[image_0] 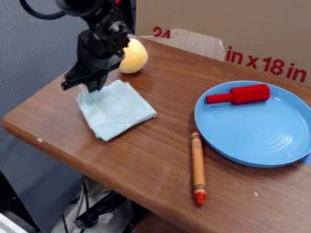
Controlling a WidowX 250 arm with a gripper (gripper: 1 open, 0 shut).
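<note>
My black gripper (80, 82) hangs over the top-left corner of a light blue folded cloth (115, 112), which lies on the wooden table at the left. Its fingertips are down at the cloth's edge, which looks slightly raised there; whether the fingers are shut on it is hard to tell. A yellow egg-shaped object (134, 58) sits just right of the arm, behind the cloth.
A blue plate (253, 136) at the right holds a red rolling-pin-like object (249, 94). An orange crayon (198, 168) lies left of the plate. A cardboard box (231, 27) stands behind. The table's middle (145, 155) is mostly clear.
</note>
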